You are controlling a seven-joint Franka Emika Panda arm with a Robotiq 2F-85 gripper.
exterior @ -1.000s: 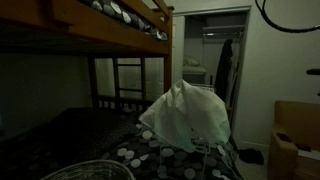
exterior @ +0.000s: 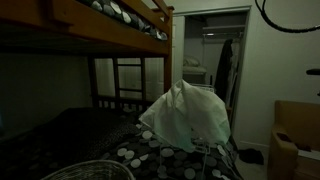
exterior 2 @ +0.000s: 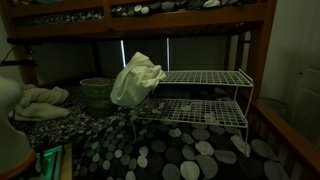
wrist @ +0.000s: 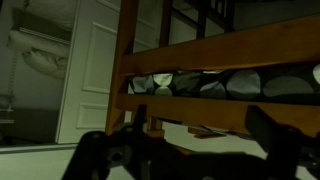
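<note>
A crumpled white cloth (exterior 2: 137, 79) hangs over the left end of a white two-tier wire rack (exterior 2: 205, 77). In exterior view 1 the same cloth (exterior: 187, 112) covers much of the rack. The rack stands on a dark bed cover with grey dots (exterior 2: 175, 160). My gripper shows only in the wrist view, its dark fingers (wrist: 268, 128) wide apart and nothing seen between them. Beyond it are the bunk bed's wooden rails, well away from the cloth in view.
A round basket (exterior 2: 93, 95) stands on the bed left of the cloth. The upper bunk's wooden rail (exterior: 110, 27) overhangs the bed. A brown chair-like piece (exterior: 293, 135) stands at the right, and a closet opens behind.
</note>
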